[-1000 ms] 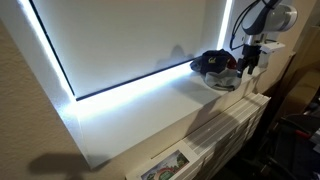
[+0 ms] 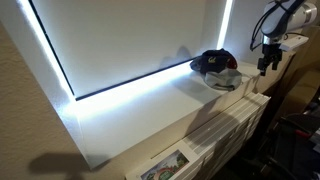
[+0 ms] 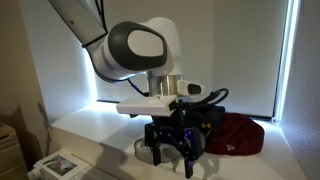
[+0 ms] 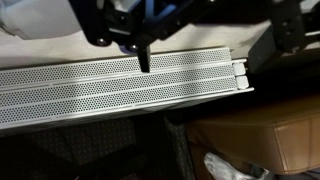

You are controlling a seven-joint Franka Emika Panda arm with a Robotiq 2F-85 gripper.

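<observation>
On the white windowsill [image 2: 140, 108] lies a small pile of caps. A dark cap [image 2: 211, 59] is at the back, a grey cap [image 2: 223, 78] in front, and a red cap [image 3: 235, 136] shows beside them in exterior view 2. My gripper [image 2: 269, 67] hangs to the right of the pile in exterior view 1, apart from it. In exterior view 2 the gripper [image 3: 172, 161] points down with its fingers spread and nothing held between them; the arm hides part of the caps. Dark finger parts blur across the top of the wrist view.
Below the sill runs a white slatted vent [image 4: 100, 85]. A picture or magazine [image 2: 165, 167] lies at its near end. A brown box-like or seat-like object [image 4: 255, 140] stands beyond the vent in the wrist view. Most of the sill left of the caps is bare.
My gripper has moved right, away from beside the caps toward the right edge of exterior view 1. The caps show no clear movement.
</observation>
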